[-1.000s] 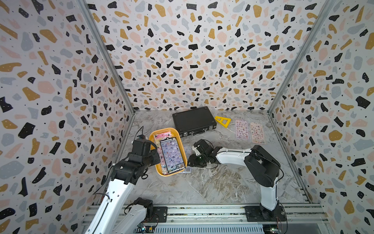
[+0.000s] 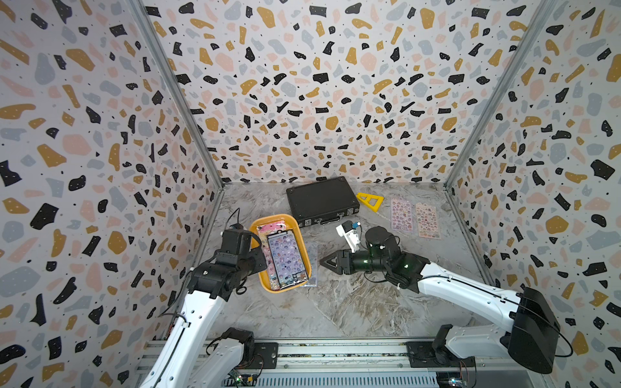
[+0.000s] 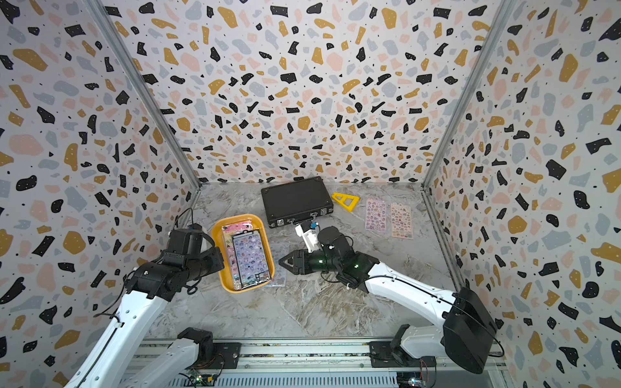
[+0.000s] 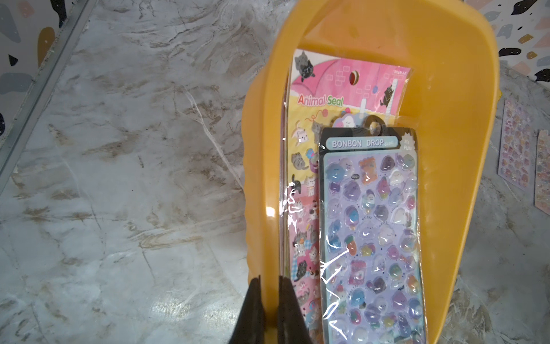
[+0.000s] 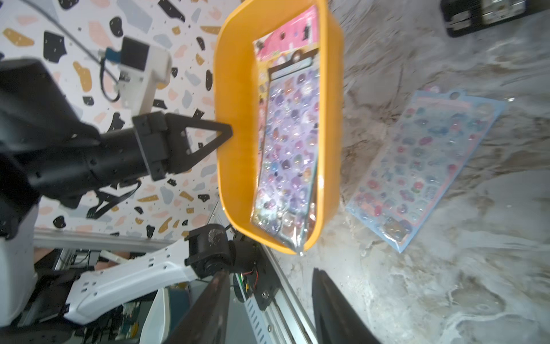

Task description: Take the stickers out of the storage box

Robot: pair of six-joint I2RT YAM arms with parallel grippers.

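The yellow storage box (image 4: 469,172) holds a pink-and-yellow Animal Seal sheet (image 4: 303,109) beneath a purple BONBON DROP sticker sheet (image 4: 366,240). My left gripper is shut on the box's left wall, whose rim runs between its fingers. My right gripper is part open with nothing between its fingers, raised just right of the box. A translucent bluish sticker sheet (image 5: 424,160) lies on the table beside the box, below that gripper.
A black case (image 2: 320,197) and a yellow triangle (image 2: 368,200) stand behind. Two sticker sheets (image 2: 401,214) lie at the back right. The marble table's front middle is clear.
My right arm has lifted from low over the sheet beside the box and come toward the camera. The box and left gripper have shifted only slightly.
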